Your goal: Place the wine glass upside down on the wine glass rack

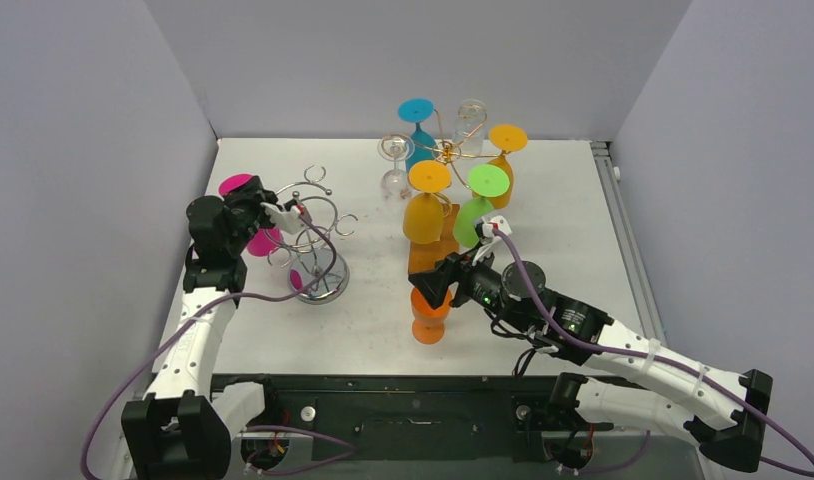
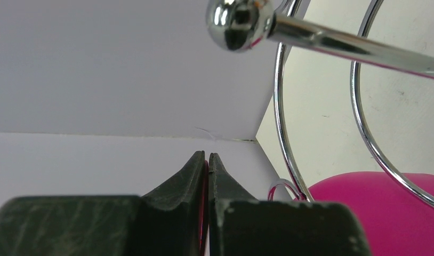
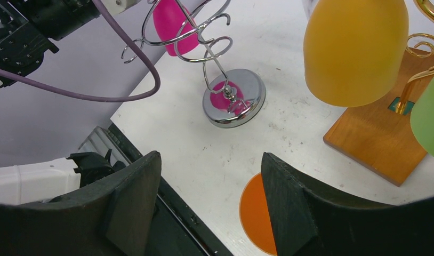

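The pink wine glass hangs bowl-down at the left, its foot (image 1: 235, 184) and bowl (image 1: 264, 241) showing around my left gripper. That gripper is shut on the glass, with a thin pink-red edge between its fingers. Beside it stands the silver rack (image 1: 325, 225); in the right wrist view the pink bowl (image 3: 167, 24) overlaps the rack's upper hooks. Whether the stem sits inside a hook is hidden by the arm. My right gripper is open and empty, above and near an upright orange glass (image 1: 430, 325).
A gold rack on a wooden base (image 3: 364, 141) holds several upside-down glasses, including a yellow one (image 1: 429, 178) and a green one (image 1: 488, 181), close to my right arm. Walls border the table. Bare tabletop (image 1: 378, 300) lies between the racks.
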